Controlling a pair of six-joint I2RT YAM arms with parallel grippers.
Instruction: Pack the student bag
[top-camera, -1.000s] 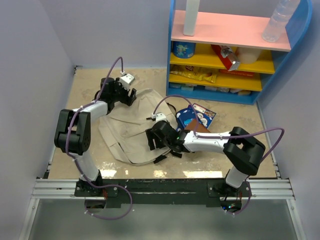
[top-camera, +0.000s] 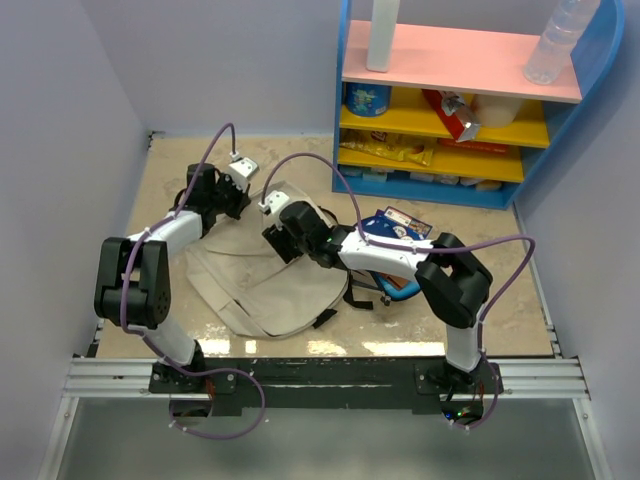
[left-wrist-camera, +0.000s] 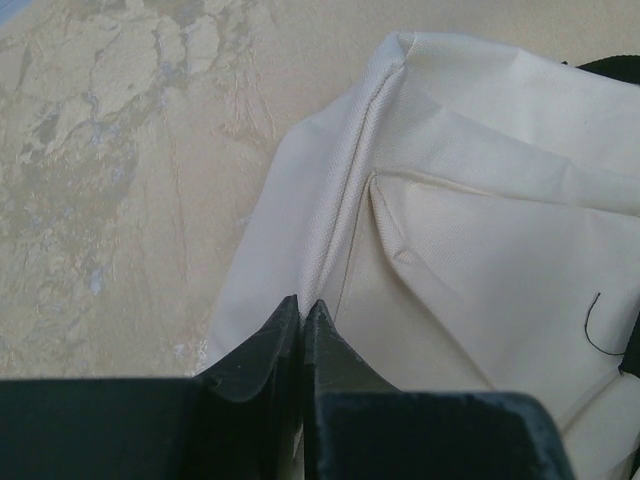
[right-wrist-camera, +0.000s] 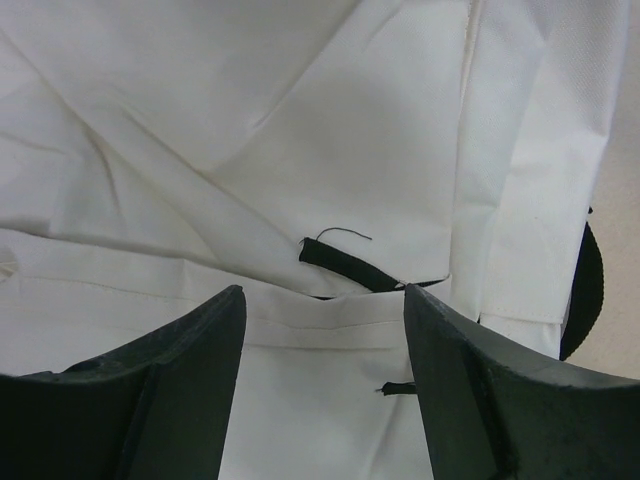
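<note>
A white cloth bag (top-camera: 265, 290) with black straps lies spread on the floor. My left gripper (top-camera: 238, 208) is at its upper left edge; in the left wrist view its fingers (left-wrist-camera: 250, 420) are shut on a raised fold of the white fabric (left-wrist-camera: 340, 200). My right gripper (top-camera: 280, 240) is over the bag's upper middle. In the right wrist view its fingers (right-wrist-camera: 480, 400) stand apart above the fabric (right-wrist-camera: 250, 120), with creases and short black strap pieces showing between and beyond them.
A blue item (top-camera: 395, 225) with cards lies right of the bag, partly under my right arm. A shelf unit (top-camera: 445, 55) with snacks, containers and a bottle stands at the back right. Bare floor (top-camera: 490, 310) shows at the right.
My left gripper has moved slightly left, drawing the bag's edge with it. My right gripper has moved from the bag's lower right up and left over its upper middle.
</note>
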